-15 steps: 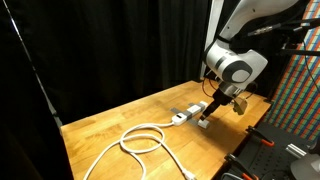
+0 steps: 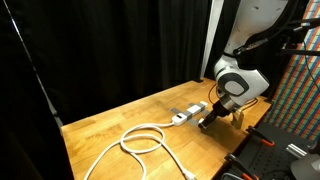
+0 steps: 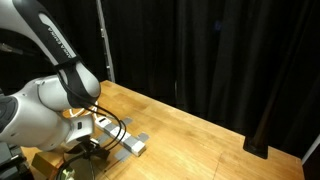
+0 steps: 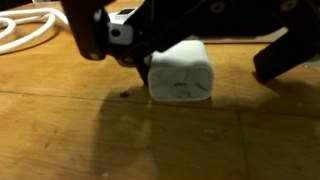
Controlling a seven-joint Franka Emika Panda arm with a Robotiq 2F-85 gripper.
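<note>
A small white block (image 4: 181, 78) with rounded corners and a grey-marked end face rests on the wooden table. In the wrist view my open gripper straddles it. The block sits close to the left finger, while a wide gap separates it from the right fingertip (image 4: 270, 65). From the first exterior view, the gripper (image 2: 207, 123) is low at the table, largely hiding the block. A white power strip (image 2: 190, 114) lies just behind it. In the second exterior view the arm's white body covers much of the work area.
A white cable (image 2: 128, 139) loops across the table left of the gripper. In the second exterior view bare wood (image 2: 100, 130) extends to the right, and a black curtain (image 2: 110, 60) hangs behind. Dark equipment (image 2: 265, 150) stands at the table's right edge.
Over the last second the gripper has come down in the first exterior view, covering most of the small white block seen there earlier. The cable and power strip look unmoved.
</note>
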